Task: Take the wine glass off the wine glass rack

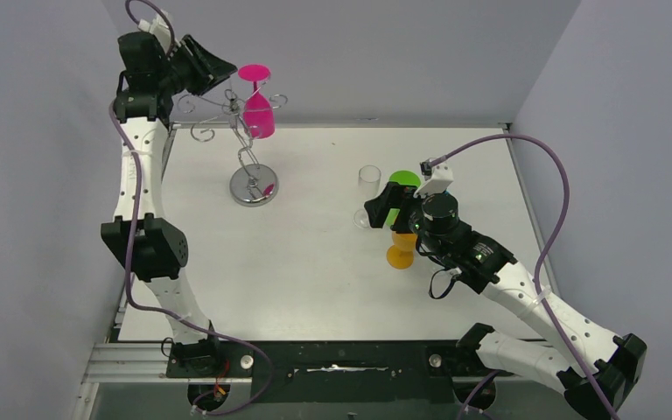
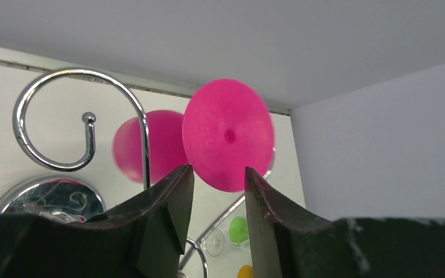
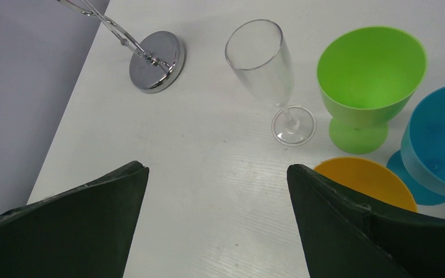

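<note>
A pink wine glass (image 1: pixel 257 115) hangs upside down on the chrome wine glass rack (image 1: pixel 235 108), its round base uppermost. My left gripper (image 1: pixel 235 72) is at the rack's top, just left of that base, fingers parted. In the left wrist view the pink base (image 2: pixel 232 130) shows just beyond the fingertips (image 2: pixel 186 174), with no visible grip on it; whether they touch is unclear. Over the right side of the table, my right gripper stands open and empty.
A clear glass (image 3: pixel 263 63), a green cup (image 3: pixel 359 92), an orange cup (image 3: pixel 376 179) and a blue cup (image 3: pixel 443 139) stand together by my right gripper. Curled chrome hooks (image 2: pixel 142 133) lie close to my left fingers. The table's middle is bare.
</note>
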